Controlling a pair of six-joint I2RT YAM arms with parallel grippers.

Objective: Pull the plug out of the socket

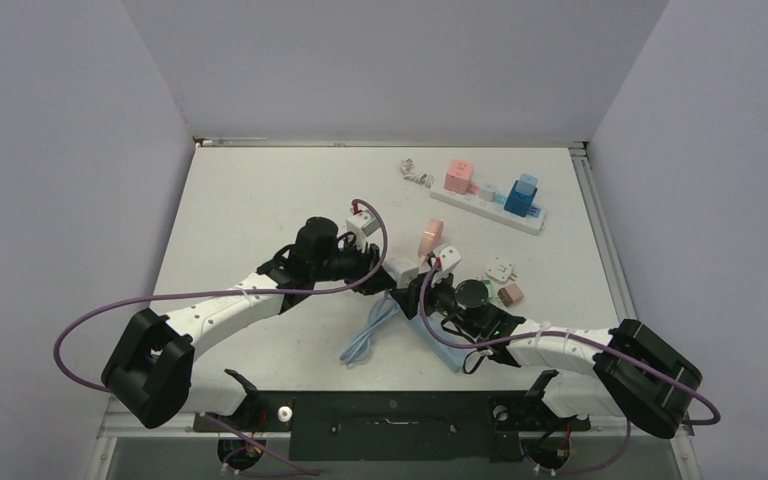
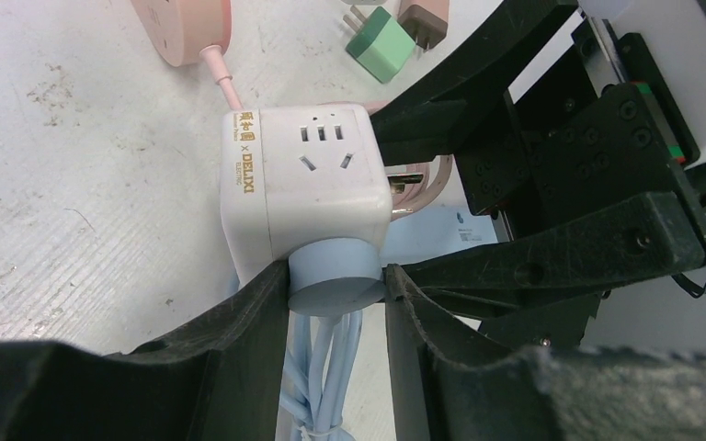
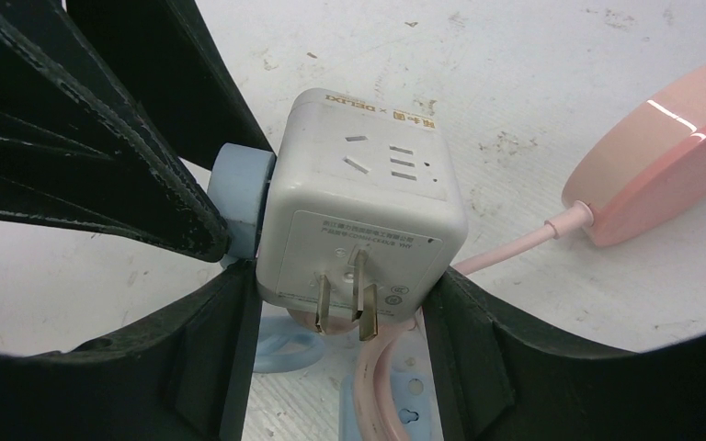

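The light blue round plug (image 2: 335, 277) sits against one side of the white cube socket (image 2: 303, 184), with no gap showing between them. My left gripper (image 1: 386, 282) is shut on the plug, fingertips on both sides of it. In the right wrist view the cube (image 3: 358, 216) stands in front of my right gripper, its metal prongs (image 3: 368, 303) facing the camera. Part open, the right fingers reach the edges of that prong face; whether they press on it is unclear. From the plug hangs a bundled light blue cord (image 2: 326, 367).
A pink round object (image 3: 662, 147) with a pink cord lies by the cube. Green (image 2: 381, 44) and brown (image 2: 423, 20) adapters, a white plug (image 1: 500, 269) and a power strip (image 1: 485, 205) are farther right. The table's left side is clear.
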